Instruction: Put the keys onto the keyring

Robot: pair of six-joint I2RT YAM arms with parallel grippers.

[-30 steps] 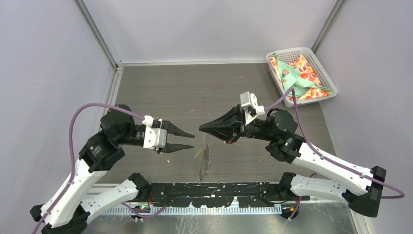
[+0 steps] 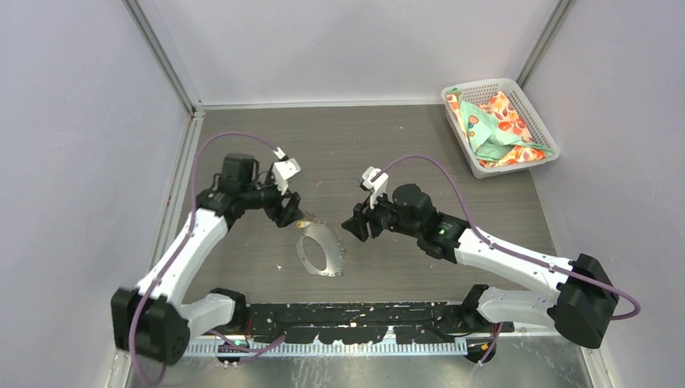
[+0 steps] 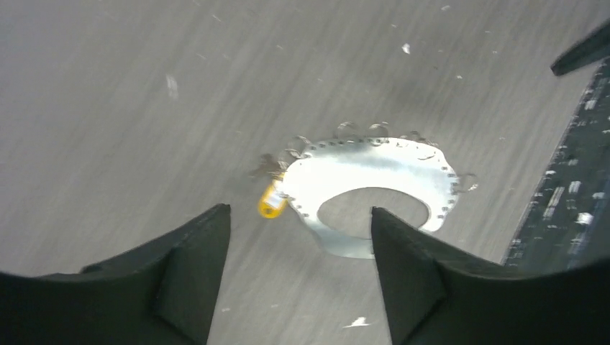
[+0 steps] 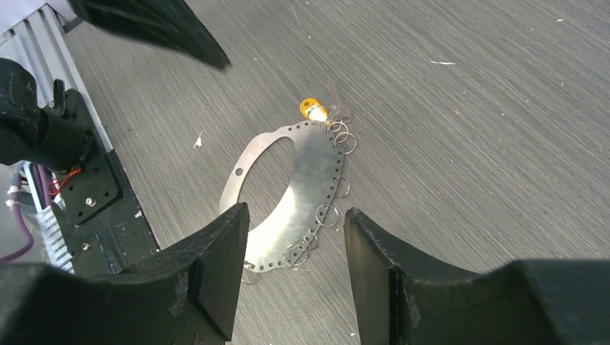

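Note:
The keyring, a flat crescent-shaped metal plate (image 2: 328, 238) with an oval opening, lies on the table between the arms. Several small wire rings (image 4: 327, 215) run along its outer curved edge. By one end, a key (image 4: 338, 109) and a yellow tag (image 4: 311, 107) lie touching or very near the plate. In the left wrist view the tag (image 3: 271, 202) shows beside the plate (image 3: 374, 164). My left gripper is open above the table, holding nothing. To the plate's right, my right gripper hangs open and empty too.
A white basket (image 2: 517, 166) with green and orange cloth stands at the back right. Bare grey tabletop (image 2: 363, 133) stretches behind the arms. A dark base strip (image 2: 355, 313) runs along the front edge.
The plate hung from my right gripper's tips a second ago; now it lies flat on the table. The right fingers have opened. Both grippers now point downward, and the left has moved over beside the tag.

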